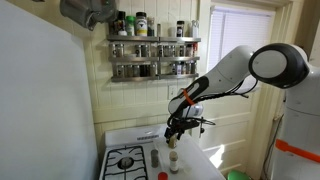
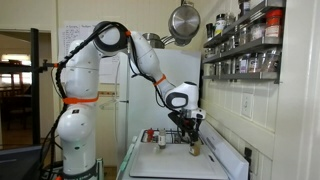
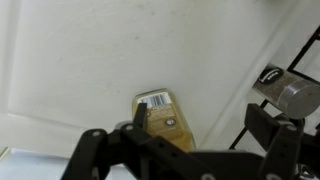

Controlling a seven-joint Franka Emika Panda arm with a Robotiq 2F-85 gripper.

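A jar [image 3: 162, 118] with tan contents and a barcode label shows in the wrist view, partly covered by the dark gripper at the bottom of the picture. My gripper is open, its fingers standing apart. Exterior view 2 shows the gripper [image 2: 192, 138] low over the white surface, close to the jar [image 2: 196, 149]. From exterior view 1, the gripper [image 1: 178, 132] likewise appears just above the jar [image 1: 171, 141]. Whether a finger touches the jar cannot be told.
Another glass jar [image 3: 296, 98] lies across the wrist view's right side, near dark stove grates. A stove [image 1: 126, 160] is left of the arm. Shelves of jars [image 1: 155, 50] line the wall above. Clear white surface [image 3: 80, 60] extends beyond the tan jar.
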